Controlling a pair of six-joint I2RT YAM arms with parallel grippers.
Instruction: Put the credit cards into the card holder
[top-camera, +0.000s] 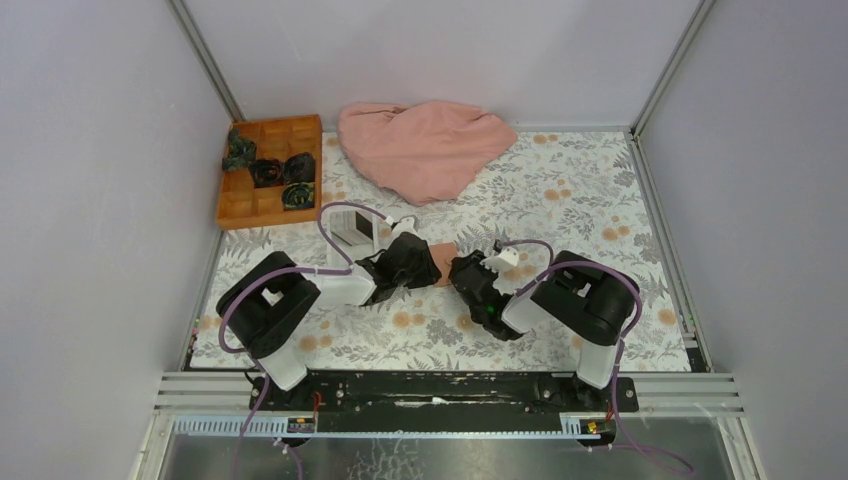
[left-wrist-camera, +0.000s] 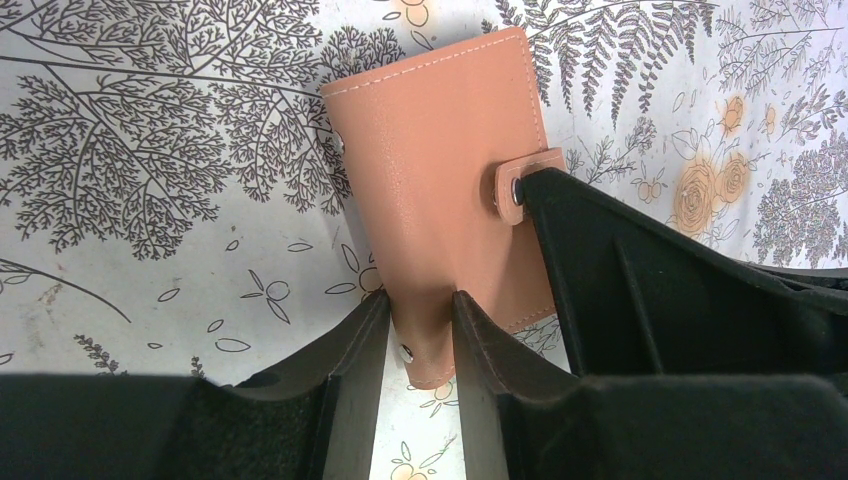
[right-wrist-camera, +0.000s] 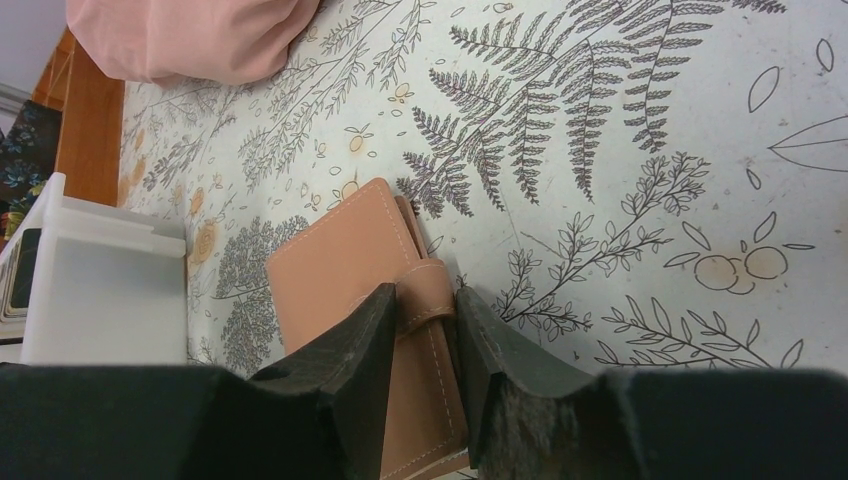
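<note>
A tan leather card holder (left-wrist-camera: 440, 150) with pale stitching lies closed on the table, between my two grippers in the top view. My left gripper is shut on its folded spine edge. On the opposite side my right gripper is shut on the small strap (right-wrist-camera: 425, 283) with the snap. In the top view the arms hide much of the holder. A white rack (top-camera: 338, 247) stands to the left, with a dark card (top-camera: 367, 228) showing at its side; any other cards in it cannot be made out.
A wooden compartment tray (top-camera: 270, 212) with dark rolled items sits at the back left. Pink cloth (top-camera: 425, 145) lies crumpled at the back. The white rack stands close behind my left arm. The right part of the table is free.
</note>
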